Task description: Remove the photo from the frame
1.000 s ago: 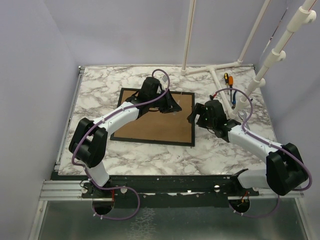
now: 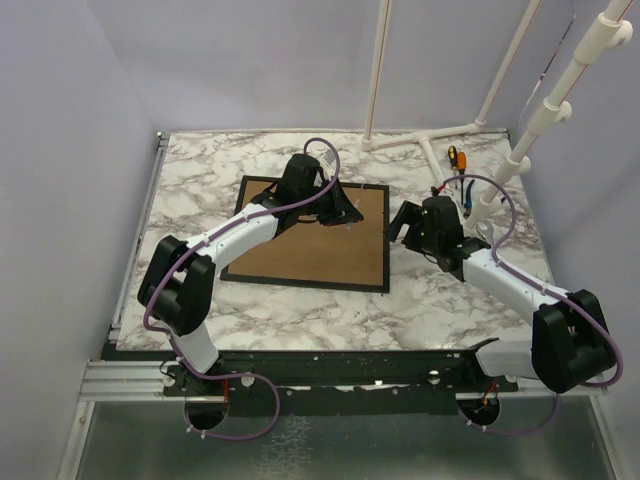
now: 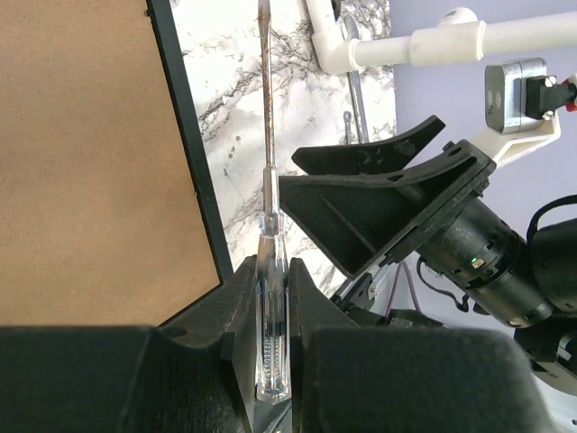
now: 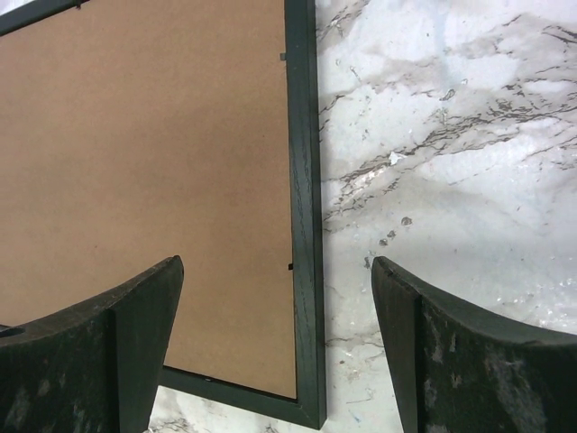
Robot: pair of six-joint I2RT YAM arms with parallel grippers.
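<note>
A black picture frame lies face down on the marble table, its brown backing board [image 2: 300,252] upward and its black rim [image 4: 306,207] around it. Small dark tabs [image 4: 290,267] stand along the rim's inner edge. My left gripper is shut on the clear handle of a screwdriver [image 3: 271,234], whose thin shaft points away above the frame. In the right wrist view the fingers of my right gripper stand wide apart over the frame's right side, nothing between them. The photo itself is hidden beneath the backing.
Several hand tools, among them an orange-handled screwdriver [image 2: 461,163], lie at the back right beside white pipes [image 2: 432,160]. Bare marble [image 2: 280,325] runs along the front of the frame.
The left arm and the frame have stayed put.
</note>
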